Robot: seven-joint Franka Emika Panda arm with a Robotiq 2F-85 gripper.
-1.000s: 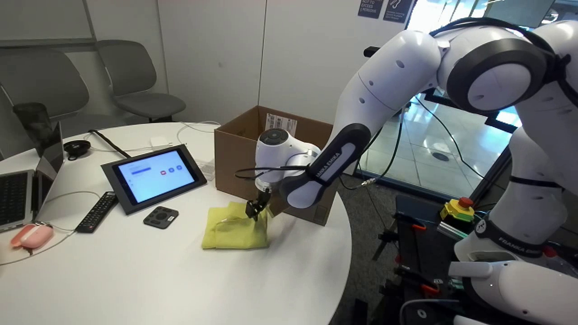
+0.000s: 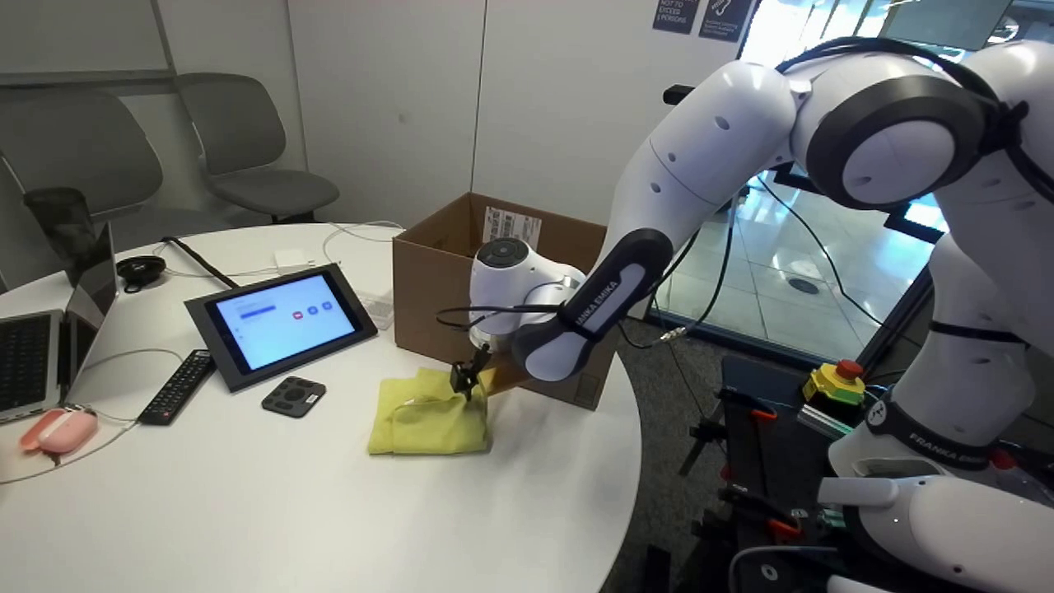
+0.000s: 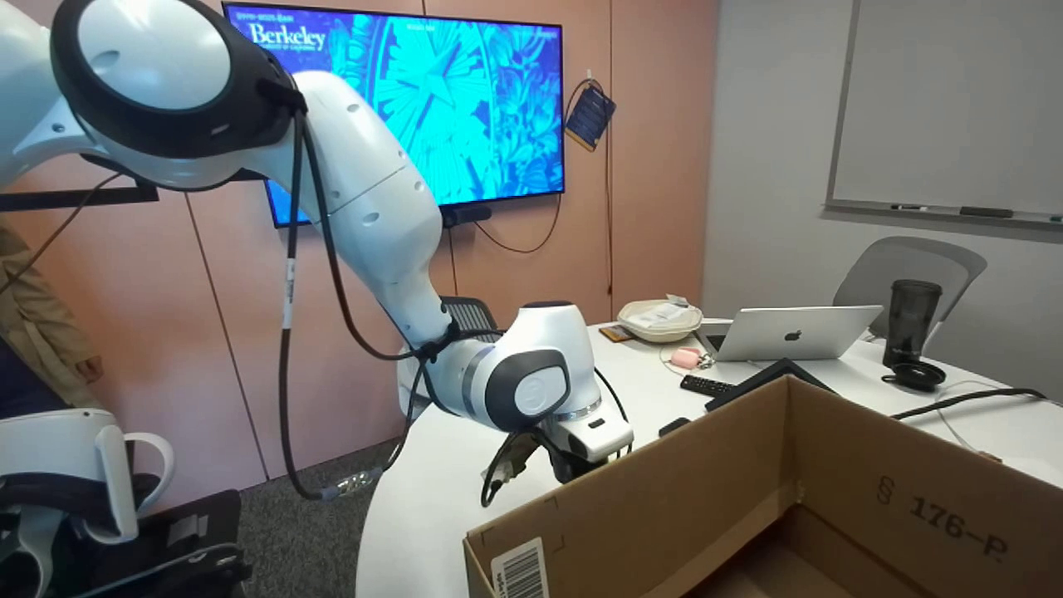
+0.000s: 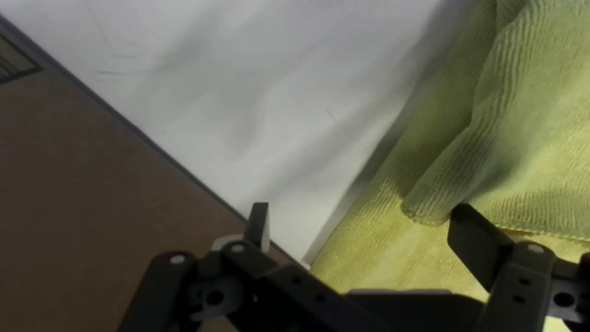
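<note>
A yellow-green cloth [image 2: 435,425] lies folded and rumpled on the white table, in front of the cardboard box. My gripper is open at the cloth's edge, its two fingers wide apart in the wrist view. The right finger [image 4: 478,243] is close against a raised fold of the cloth [image 4: 531,138], while the left finger [image 4: 257,227] appears over the box side and bare table. No cloth is clasped. In exterior view 2 the cloth and fingertips are hidden behind the box [image 3: 658,498].
The open cardboard box [image 2: 430,296] stands right behind the gripper. Left of the cloth are a small black control pad [image 2: 293,396], a tablet panel [image 2: 283,321], a remote [image 2: 178,386] and a laptop [image 2: 44,346]. The table's front [image 2: 395,524] is clear.
The gripper and wrist are in nearly the same place in exterior view 1, and the upper part of the arm has shifted slightly to the left and down. The cloth looks nearly the same.
</note>
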